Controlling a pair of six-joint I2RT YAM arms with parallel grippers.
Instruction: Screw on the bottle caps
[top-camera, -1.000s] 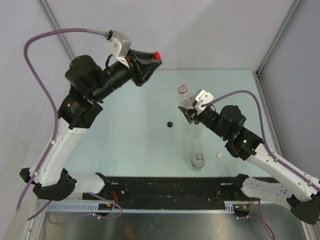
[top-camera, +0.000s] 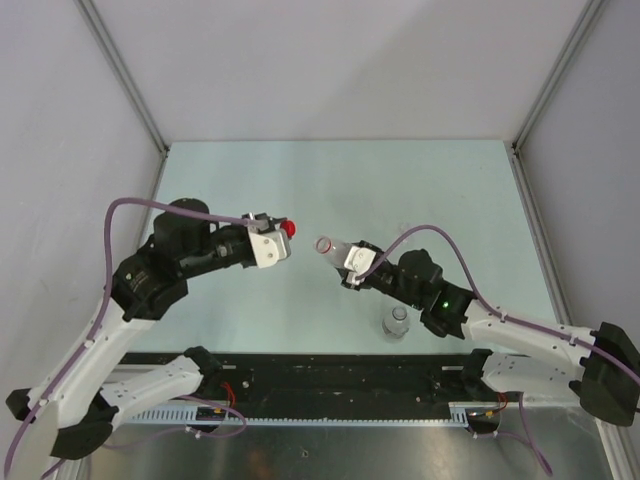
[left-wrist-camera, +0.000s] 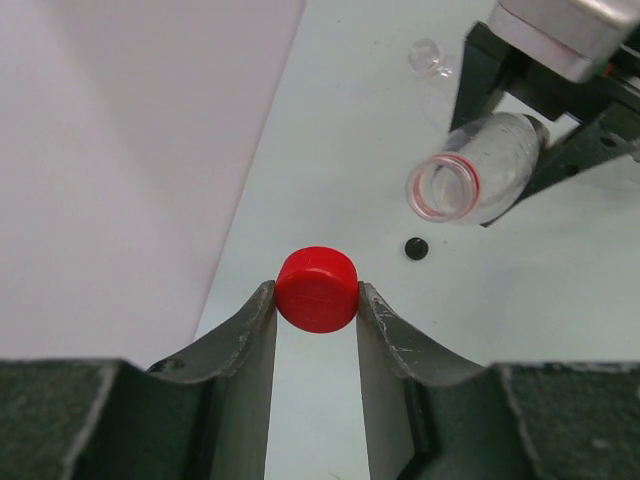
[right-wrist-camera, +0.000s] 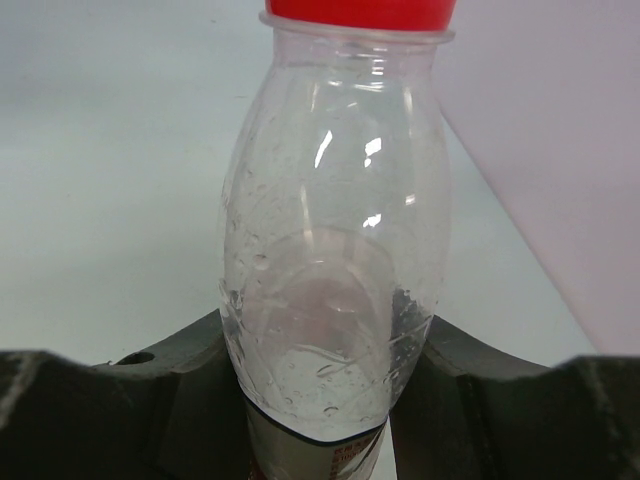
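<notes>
My left gripper (top-camera: 274, 233) is shut on a red cap (left-wrist-camera: 316, 288), seen between its fingertips in the left wrist view. My right gripper (top-camera: 356, 262) is shut on a clear plastic bottle (right-wrist-camera: 333, 200), tilted with its mouth toward the left gripper. The bottle mouth (left-wrist-camera: 443, 187) looks uncapped in the left wrist view, apart from the red cap. In the right wrist view red shows at the top of the bottle; whether it touches cannot be told there.
Another bottle (top-camera: 395, 321) stands at the front right of the pale table, with another clear bottle (left-wrist-camera: 432, 62) partly behind the right arm. A black dot (left-wrist-camera: 416, 248) lies on the table.
A second ago the left gripper was higher up. It has since moved left, and the right gripper slightly left.
</notes>
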